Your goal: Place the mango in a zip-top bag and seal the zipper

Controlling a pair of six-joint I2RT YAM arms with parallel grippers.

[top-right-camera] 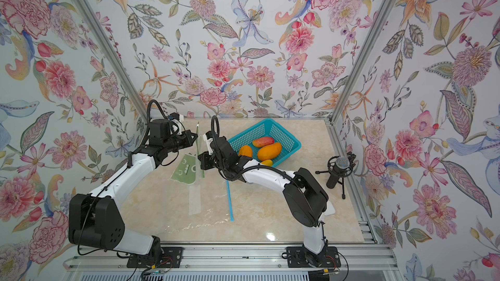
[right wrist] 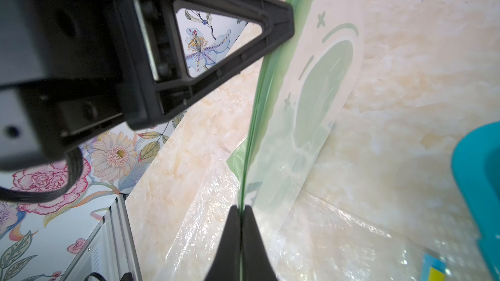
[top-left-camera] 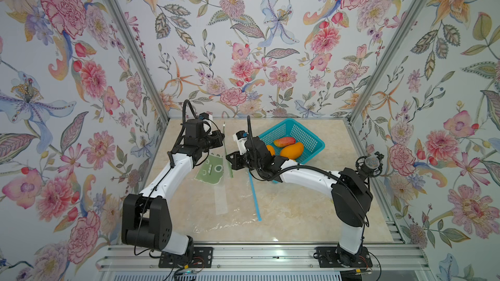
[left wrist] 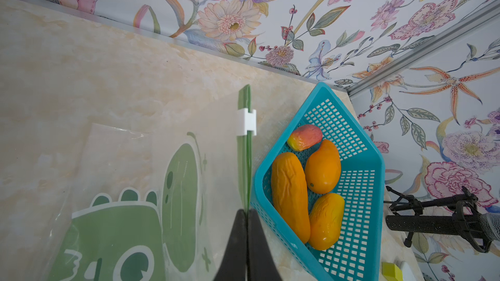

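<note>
A zip top bag (left wrist: pixel 179 203) printed with a green cartoon hangs between my grippers. Its green zipper strip (left wrist: pixel 244 151) carries a white slider (left wrist: pixel 247 122) beyond the left fingertips. My left gripper is shut on this strip. Lower and to the right, my right gripper is shut on the strip's other end, which runs taut up to the left finger (right wrist: pixel 281 26). Inside the blue basket lie a reddish mango (left wrist: pixel 305 136), an orange mango (left wrist: pixel 323 166) and other yellow-orange fruit (left wrist: pixel 290 192). No fruit shows in the bag.
The blue basket (left wrist: pixel 382 213) stands right of the bag, close behind the right arm. A clear bag with a blue strip (top-left-camera: pixel 254 197) lies flat on the front table. A small black tripod (top-right-camera: pixel 341 169) stands at the right edge.
</note>
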